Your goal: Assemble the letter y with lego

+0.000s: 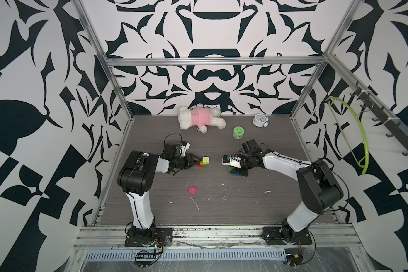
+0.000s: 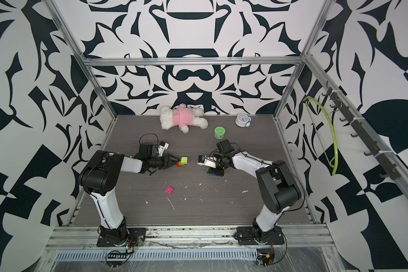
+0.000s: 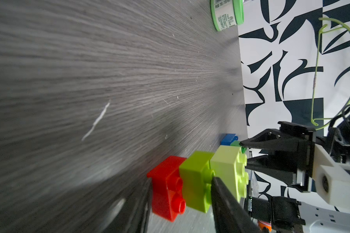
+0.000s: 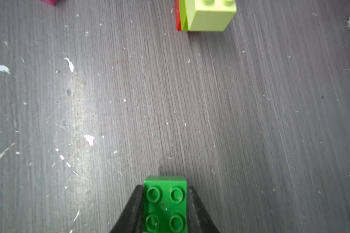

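Note:
My left gripper (image 1: 195, 160) is shut on a joined stack of red (image 3: 165, 194), lime green (image 3: 194, 182) and pale yellow-green (image 3: 225, 170) bricks, low at the table's middle-left; the fingers sit at the red and lime bricks. My right gripper, to the right of the stack, is shut on a green brick (image 4: 164, 200), low over the table with its studs up in the right wrist view. A blue brick (image 3: 228, 139) shows beside or under the green one. A pink brick (image 1: 192, 190) lies apart nearer the front edge.
A pink-shirted plush toy (image 1: 201, 117) lies at the back, with a green-lidded jar (image 1: 238, 132) and a white clock (image 1: 260, 120) to its right. The table (image 1: 222, 204) is mostly clear at the front and between the grippers.

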